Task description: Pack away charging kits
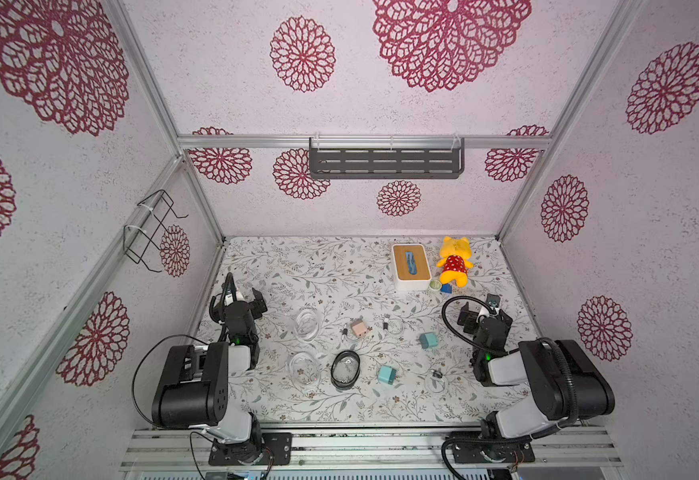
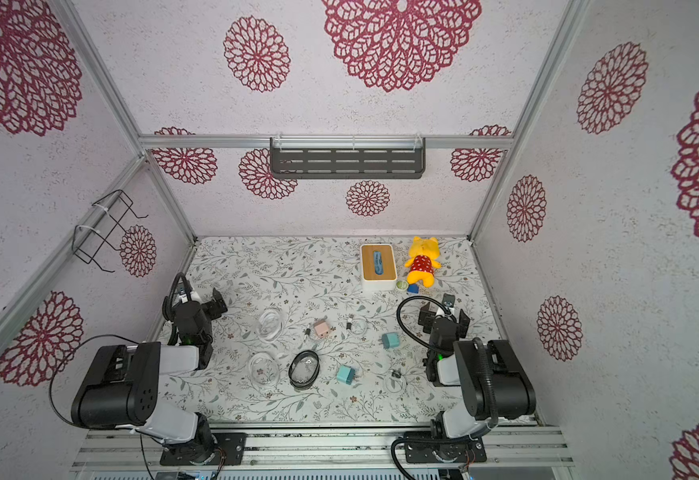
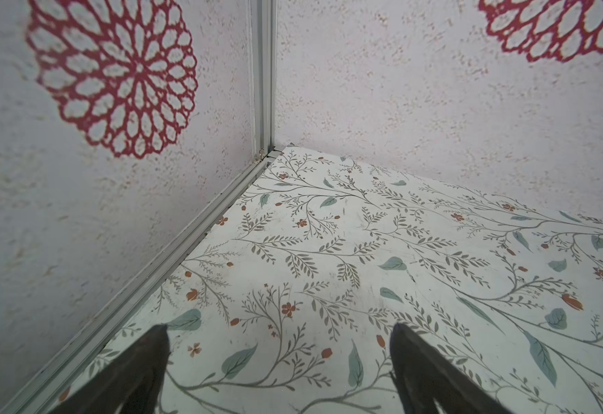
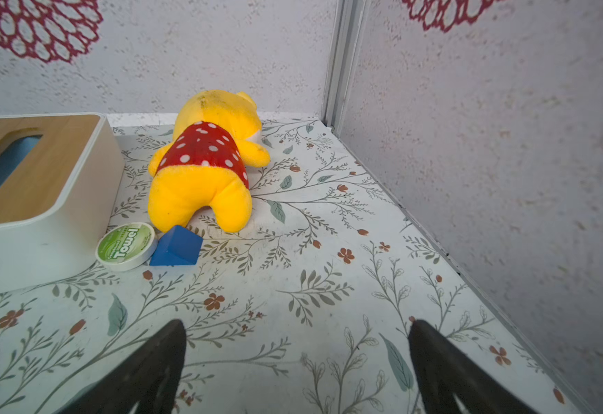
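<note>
Three small charger blocks lie in the middle of the table: a pink one (image 1: 358, 328), a teal one (image 1: 428, 341) and another teal one (image 1: 386, 374). Close by are thin cables with dark plugs, one coil (image 1: 437, 380) toward the front right and one plug (image 1: 385, 325) beside the pink block. Two clear round items (image 1: 307, 323) (image 1: 304, 369) sit to the left, and a black-rimmed ring (image 1: 345, 369) is right of them. My left gripper stands open over bare table at the left. On the right, my open gripper has nothing between its fingers.
At the back right stand a white box (image 4: 53, 248) with a wooden top, a yellow plush bear (image 4: 201, 165), a green-topped tin (image 4: 126, 246) and a blue block (image 4: 177, 246). A grey shelf (image 1: 386, 163) hangs on the back wall. The back left table is free.
</note>
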